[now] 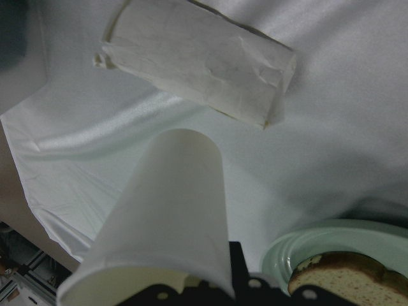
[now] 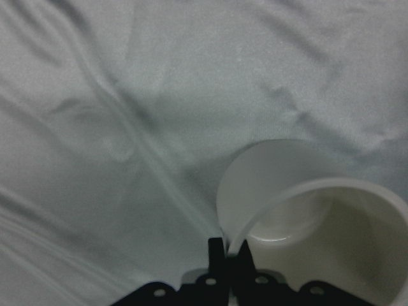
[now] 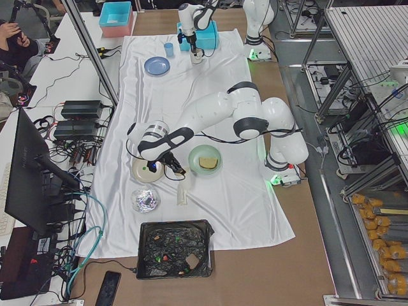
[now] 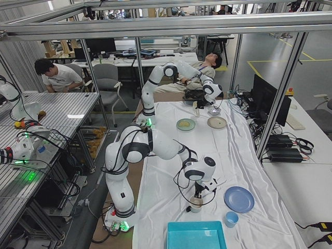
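In the left wrist view a white cup (image 1: 166,197) lies along my left gripper's line, covering most of its fingers; my left gripper (image 3: 178,169) is shut on it, above the cloth beside a folded paper packet (image 1: 197,57) and a green plate (image 3: 194,159) holding sliced bread (image 1: 338,277). In the right wrist view my right gripper is shut on the rim of a white cup (image 2: 274,166), near a blue cup (image 4: 231,218) and blue plate (image 4: 238,199).
A cream plate (image 3: 140,175), foil item (image 3: 145,200) and black tray (image 3: 144,248) are near the left arm. A turquoise tray (image 4: 194,233) stands by the right arm. The cloth's middle is fairly clear.
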